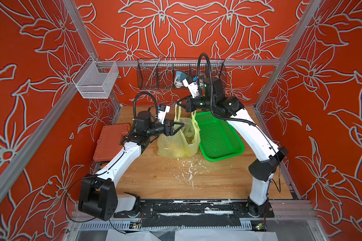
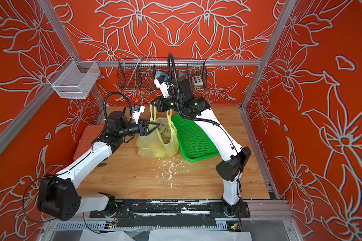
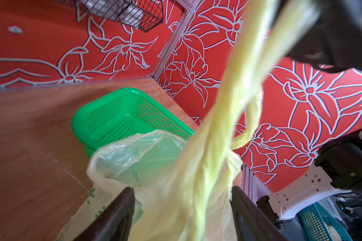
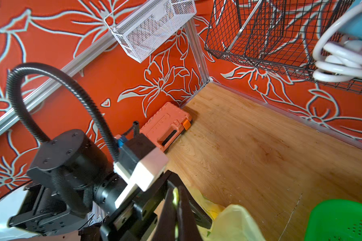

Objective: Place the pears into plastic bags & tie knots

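Observation:
A thin yellow plastic bag (image 1: 172, 145) stands upright on the table, its load only dimly visible through the film; no single pear can be made out. One stretched handle (image 3: 213, 148) rises from it to my right gripper (image 1: 178, 103), whose shut fingers (image 4: 181, 219) pinch the yellow strip above the bag. My left gripper (image 1: 182, 126) is open at the bag's upper left side. In the left wrist view its fingers (image 3: 116, 219) stand on either side of the gathered handle, not closed on it.
Beside the bag on the right lies a green basket (image 1: 221, 140), its visible floor empty. An orange case (image 1: 110, 142) rests at the left, and wire basket (image 1: 148, 76) hangs on the back wall. White flecks are scattered across otherwise clear wood in front.

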